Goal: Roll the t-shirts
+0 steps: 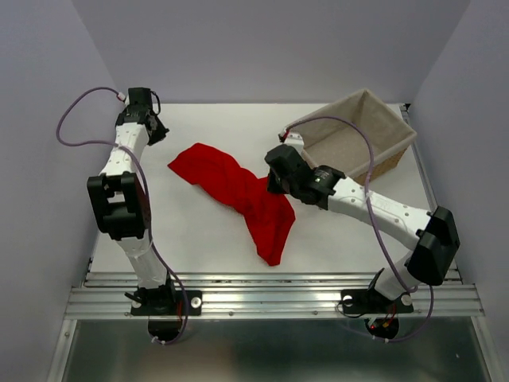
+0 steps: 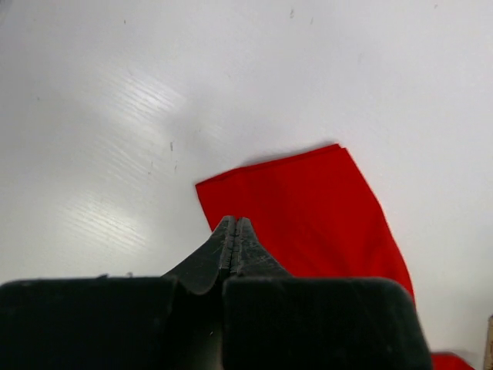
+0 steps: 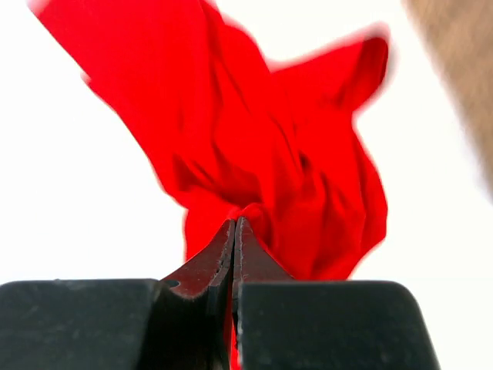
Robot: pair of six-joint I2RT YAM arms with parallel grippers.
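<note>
A crumpled red t-shirt (image 1: 227, 179) stretches diagonally over the white table in the top view. Up and left of its far end, clear of the cloth, is my left gripper (image 1: 163, 132). In the left wrist view the left gripper is shut with nothing pinched in it, and the shirt's flat corner (image 2: 223, 186) lies outside its fingers. My right gripper (image 1: 274, 188) is over the shirt's right side. In the right wrist view the right gripper is shut on a raised fold of the shirt (image 3: 254, 154).
A wicker basket (image 1: 382, 163) with a pale lining stands at the back right, close beside the right gripper. Metal rails (image 1: 262, 298) run along the table's front edge. Bare table (image 1: 151, 227) lies left of the shirt.
</note>
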